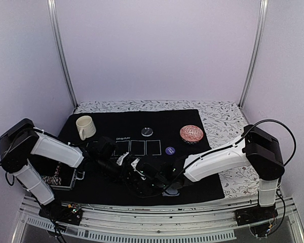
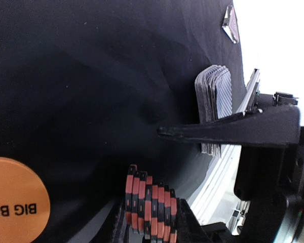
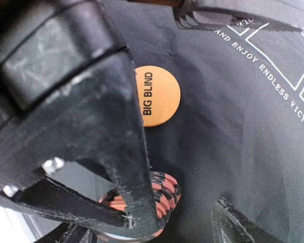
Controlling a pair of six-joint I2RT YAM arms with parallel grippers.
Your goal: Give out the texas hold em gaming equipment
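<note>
A stack of red and black chips (image 2: 151, 207) sits between my left gripper's fingers at the bottom of the left wrist view; it also shows low in the right wrist view, partly behind black gripper parts. My left gripper (image 1: 126, 172) and right gripper (image 1: 137, 179) meet near the mat's front centre. The right gripper's fingers reach around that stack, apart; their grip is partly hidden. An orange BIG BLIND disc (image 3: 159, 96) lies on the black mat. A card deck (image 2: 215, 91) lies nearby.
A white mug (image 1: 85, 126), a silver disc (image 1: 147, 131), a blue disc (image 1: 170, 150) and a red patterned round object (image 1: 191, 133) rest at the back. A case (image 1: 66, 185) is at left, partly under the left arm.
</note>
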